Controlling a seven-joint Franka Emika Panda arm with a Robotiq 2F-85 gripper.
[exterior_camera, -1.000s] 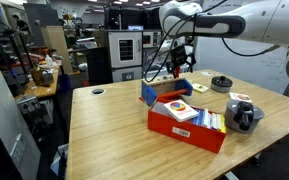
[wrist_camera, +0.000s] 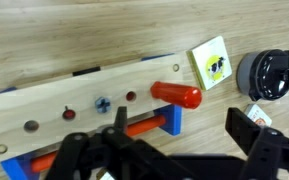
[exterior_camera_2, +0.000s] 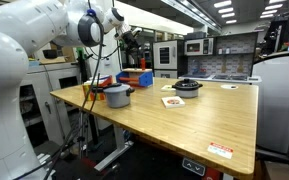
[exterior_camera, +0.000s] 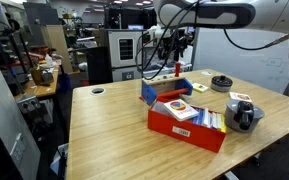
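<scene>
A wooden pounding bench with blue ends (wrist_camera: 69, 105) crosses the wrist view diagonally, its top showing several round holes and a blue screw-like peg (wrist_camera: 103, 104). At its right end a red peg (wrist_camera: 177, 94) stands up out of the board. In exterior view 1 the bench (exterior_camera: 164, 84) sits at the back of the red box, with the red peg (exterior_camera: 177, 69) upright on it. Above the peg hangs my gripper, open, its black fingers (wrist_camera: 121, 122) apart and nothing held between them.
A red box (exterior_camera: 189, 131) holds books and a picture card. A grey pot (exterior_camera: 243, 115) stands at its right, and a black lidded pot (wrist_camera: 266, 74) lies farther off. A cow card (wrist_camera: 213, 61) rests near the bench. The table's left side is clear.
My gripper has risen from close around the red peg to well above it, leaving the peg in plain sight on the bench. The other objects look unmoved.
</scene>
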